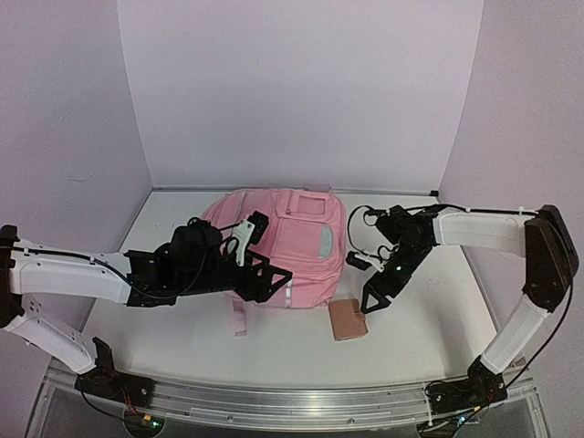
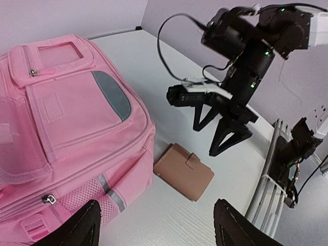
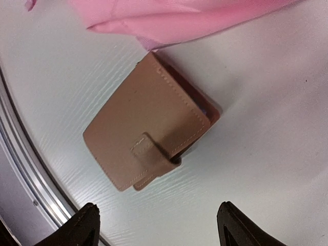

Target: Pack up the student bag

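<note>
A brown leather case point(image 1: 348, 320) with a small flap lies flat on the table, just in front of the pink backpack point(image 1: 301, 228). In the right wrist view the case point(image 3: 148, 115) fills the middle, its flap toward the lower side. My right gripper is open above it, its fingers wide apart and nothing between them. Over the front left of the bag is my left gripper point(image 1: 285, 283); the left wrist view shows its fingers point(image 2: 77, 228) spread and empty. In that view the case point(image 2: 183, 171) lies apart from those fingers, below the right arm.
The bag lies on its back with a loose strap point(image 1: 239, 318) hanging toward the front. White table surface point(image 1: 429, 338) is clear at the right. A metal rail point(image 1: 292, 397) runs along the front edge, and walls close off the other sides.
</note>
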